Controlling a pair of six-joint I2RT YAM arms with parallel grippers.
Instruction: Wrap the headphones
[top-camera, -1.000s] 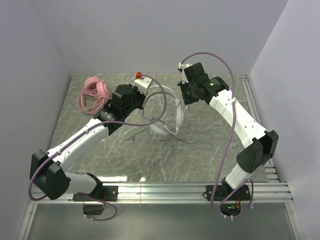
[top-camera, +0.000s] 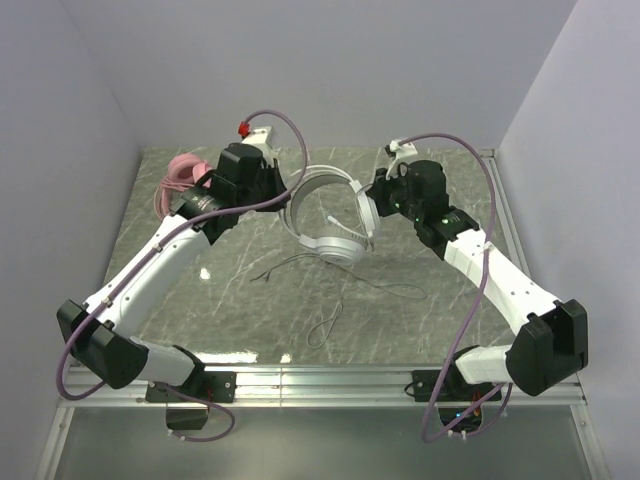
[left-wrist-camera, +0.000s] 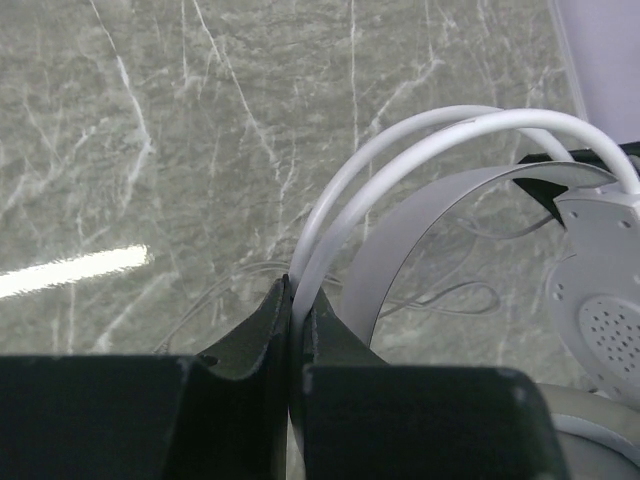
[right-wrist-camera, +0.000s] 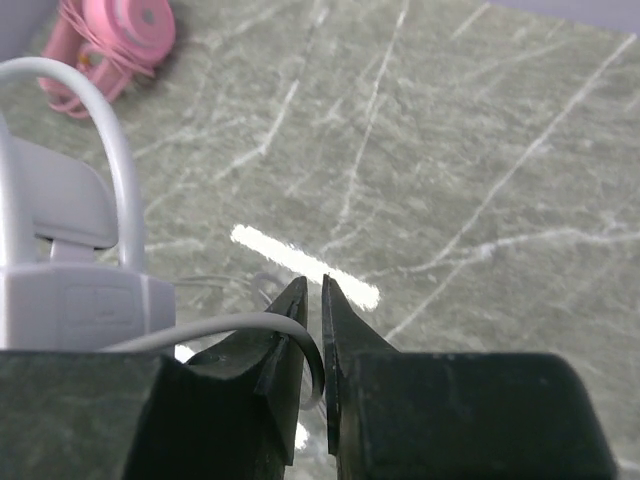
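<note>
White headphones hang above the table between the two arms. My left gripper is shut on the thin white outer band, its fingers pinching it. An ear cup lies right beside my right gripper. From the right wrist view, the white headphone body is left of that gripper's fingers. A narrow gap parts those fingers. The grey cable arches across the left finger and dips at the gap; a firm hold on it does not show.
Loose loops of thin cable lie on the grey marble table below the headphones. Pink headphones rest at the back left. Walls stand on both sides, and the front of the table is clear.
My right gripper has come down and slightly right, to the ear cup. The left has shifted slightly left. The headphones have turned, and the lower ear cup shows more fully.
</note>
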